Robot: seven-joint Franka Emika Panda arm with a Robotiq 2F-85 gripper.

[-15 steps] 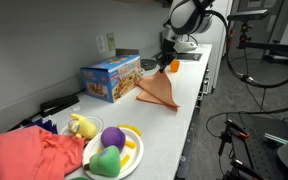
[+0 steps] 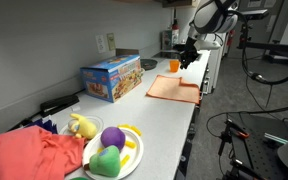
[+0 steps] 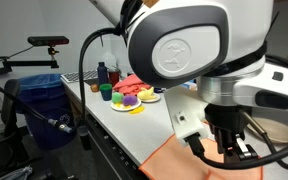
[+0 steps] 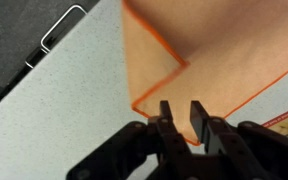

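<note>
An orange cloth [image 2: 172, 88] lies on the white counter, one part of it folded over near the counter's front edge. The wrist view shows the cloth [image 4: 224, 70] spread beneath my gripper, its edges a brighter orange. A gap stands between the two fingertips, with only cloth visible beyond them and nothing gripped. In exterior view 1 my gripper [image 2: 188, 64] hangs at the counter's far end, just past the cloth. Exterior view 2 has the arm's large white wrist in front, covering part of the cloth [image 3: 179, 160].
An orange cup [image 2: 174, 65] stands close to the gripper. A blue picture box [image 2: 114, 80] is at the back by the wall. Nearer are a plate [image 2: 92, 151] with toy food and a red cloth [image 2: 29, 155]. The counter's middle is clear.
The gripper moved to the right, letting go of the raised cloth edge. The cloth, lifted and slanting before, now lies flatter and apart from the fingers.
</note>
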